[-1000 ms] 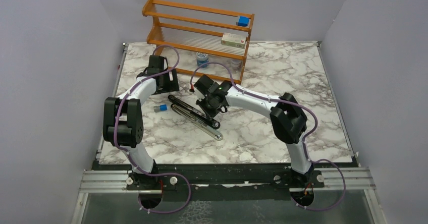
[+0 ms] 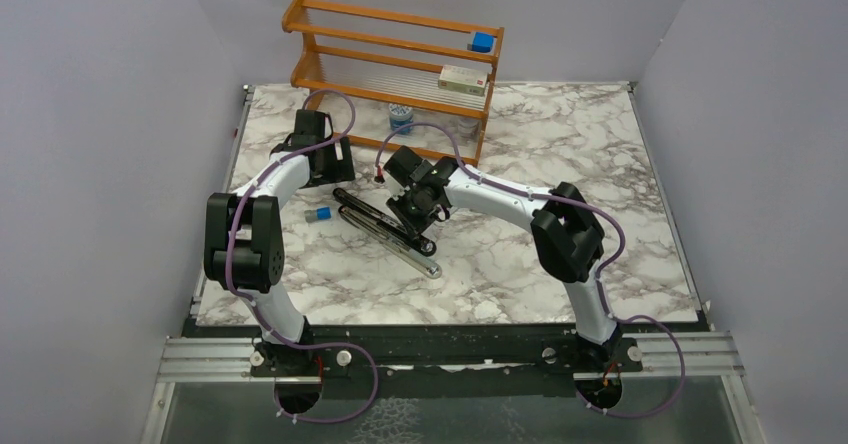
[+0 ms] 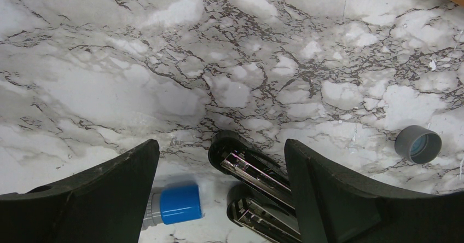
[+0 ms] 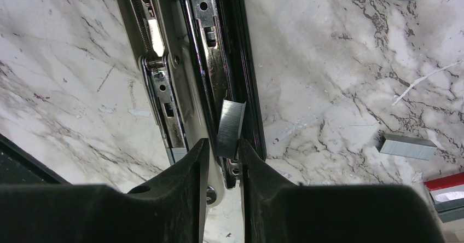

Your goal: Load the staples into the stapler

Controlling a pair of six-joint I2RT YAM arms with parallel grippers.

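In the right wrist view the black stapler (image 4: 253, 98) lies opened out, its metal channel exposed. A grey strip of staples (image 4: 231, 122) leans over that channel near its front end. My right gripper is shut on the strip's near end, one fingertip tight beside it. Alongside lies a second, grey-green stapler (image 4: 175, 62), also opened. The top view shows both staplers side by side on the marble table, under and left of the right gripper. My left gripper stands open beyond the staplers' far ends, with nothing between its fingers.
A loose staple block (image 4: 407, 146) and a red-and-black item (image 4: 448, 191) lie to the right. Left of the staplers is a small blue-capped item (image 3: 179, 204); a grey ring-shaped cap (image 3: 418, 144) lies opposite. A wooden rack (image 2: 395, 94) stands behind. The table's right side is otherwise clear.
My right arm has shifted slightly toward the staplers. The left arm, both staplers and the small items look unmoved.
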